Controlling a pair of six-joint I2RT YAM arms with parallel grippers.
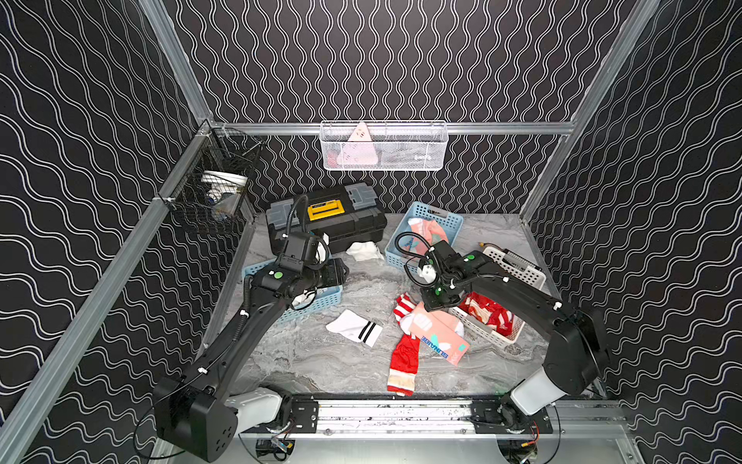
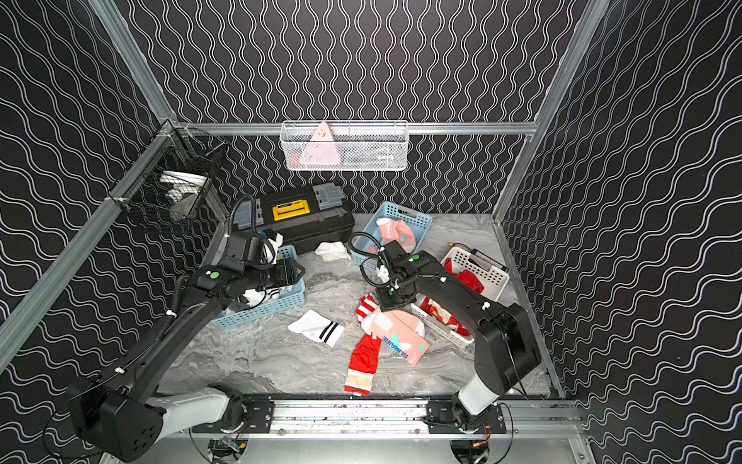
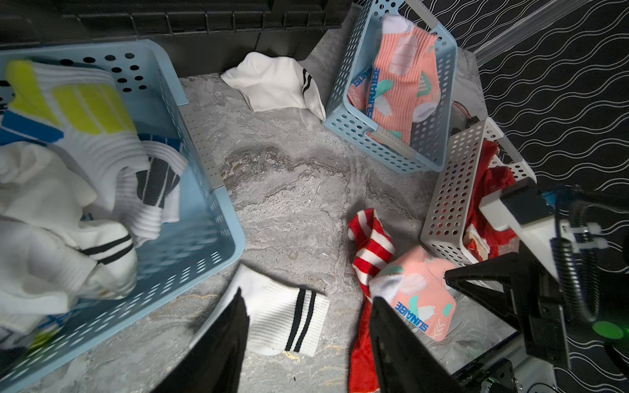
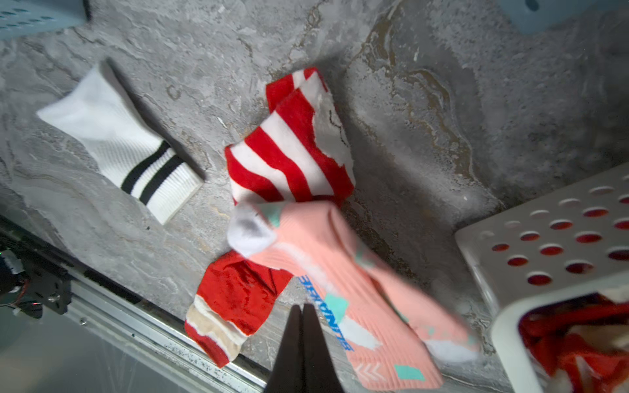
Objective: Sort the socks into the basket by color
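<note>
A pink sock (image 4: 353, 281) lies draped over a red-and-white striped sock (image 4: 281, 157) beside the white basket (image 4: 557, 242). My right gripper is shut with its fingers together and nothing between them; the pink sock is outside them, to their right in the right wrist view. My left gripper stands open and empty. Below it lies a white sock with black stripes (image 3: 278, 314). A second white sock (image 3: 278, 82) rests near the toolbox. White socks fill the left blue basket (image 3: 216, 209), pink ones the back blue basket (image 3: 386, 147); red ones are in the white basket.
The black toolbox (image 1: 324, 216) stands along the back left. A white wire tray (image 1: 382, 147) hangs on the back wall, and a black wire basket (image 1: 220, 185) on the left. Bare marble table (image 1: 348, 290) shows between the baskets.
</note>
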